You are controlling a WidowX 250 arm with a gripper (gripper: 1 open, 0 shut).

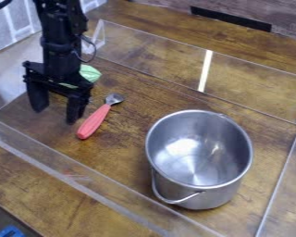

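The black robot gripper (56,100) hangs low over the wooden surface at the left, its two fingers apart and pointing down. Just right of it lies a pink-handled utensil (93,121) with a metal head. Behind the gripper is a light green object (88,76), partly hidden by the arm. I cannot make out anything held between the fingers.
A large steel pot (198,167) with a wire handle stands at the front right. The back and middle of the wooden table (163,56) are largely clear. Transparent walls border the work area, and a blue item sits in the bottom-left corner.
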